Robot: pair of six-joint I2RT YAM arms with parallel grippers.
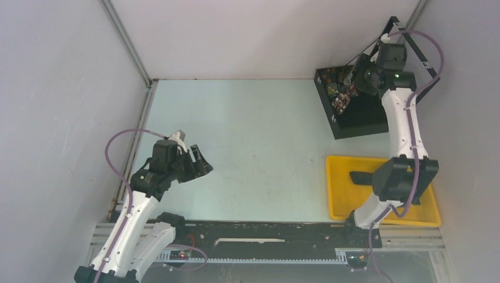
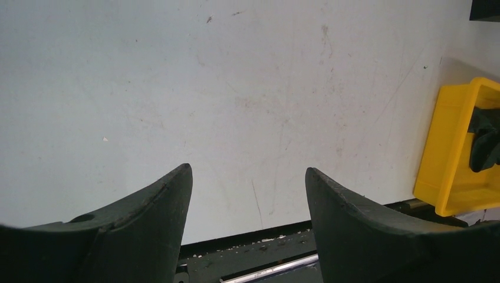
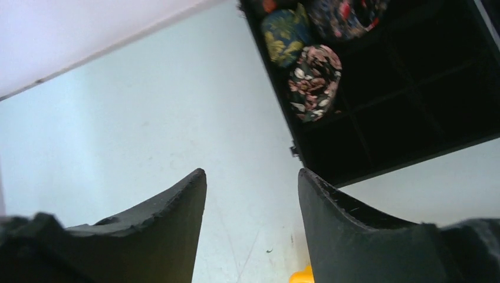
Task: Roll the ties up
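A black compartment box [image 1: 345, 124] with its lid raised stands at the back right, rolled patterned ties in some compartments, among them a floral roll [image 3: 313, 82] and a green-yellow roll [image 3: 285, 36]; other compartments are empty. My right gripper is open above the box, nothing between its fingers. At the table's left, my left gripper is open over bare table. A yellow tray [image 1: 334, 188] at the front right holds dark items [image 2: 485, 144], partly hidden by the right arm in the top view.
The white table [image 1: 247, 147] is clear in the middle. Walls border it at back, left and right, and a dark rail [image 1: 259, 233] runs along the front edge.
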